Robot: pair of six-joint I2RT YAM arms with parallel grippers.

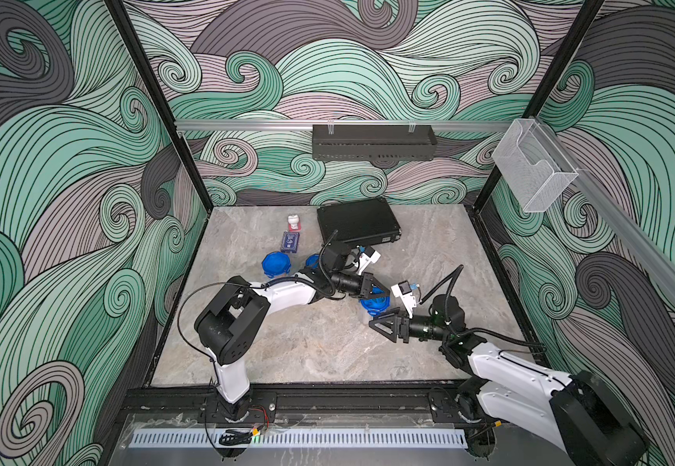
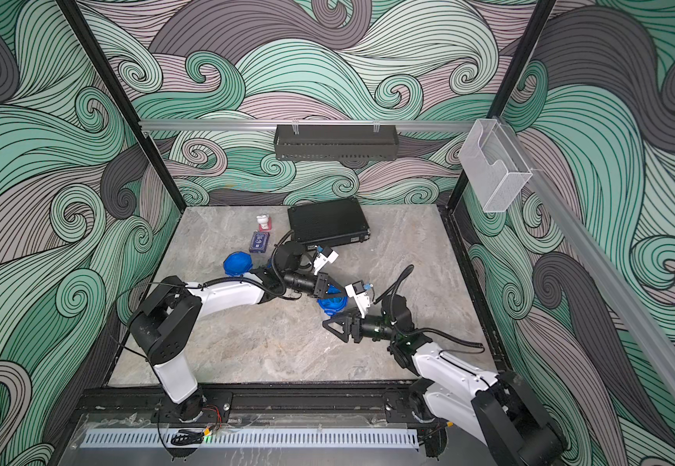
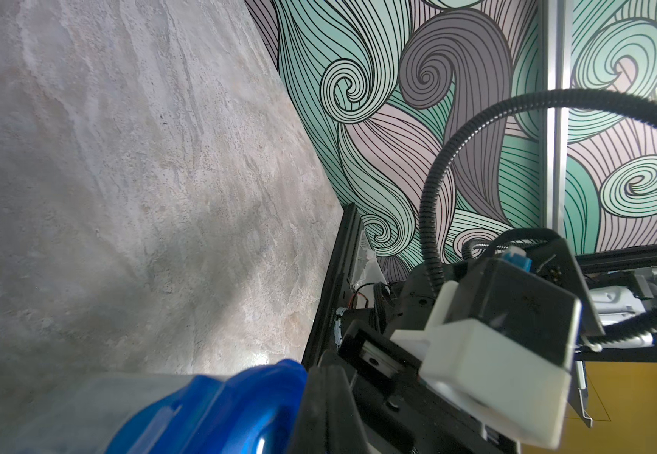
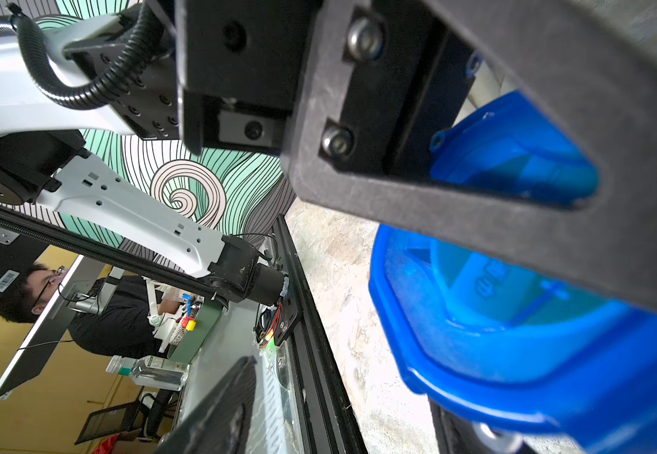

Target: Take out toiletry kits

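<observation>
A blue case (image 1: 375, 305) hangs over the middle of the table between my two grippers. My left gripper (image 1: 381, 292) is shut at its upper rim; in the left wrist view the blue rim (image 3: 267, 386) runs to the fingers (image 3: 328, 420), and their contact is partly hidden. Seen from the right wrist, the case (image 4: 449, 363) has a hollow with a translucent printed item (image 4: 494, 280) inside. My right gripper stands open close to the case's lower edge, nothing visibly clamped between its fingers.
Another blue case (image 1: 276, 264) lies at left, with a blue piece (image 1: 312, 261) partly behind the left arm. A dark purple box (image 1: 290, 242), a small red-and-white item (image 1: 293, 223) and a black case (image 1: 359, 221) sit farther back. Table front is clear.
</observation>
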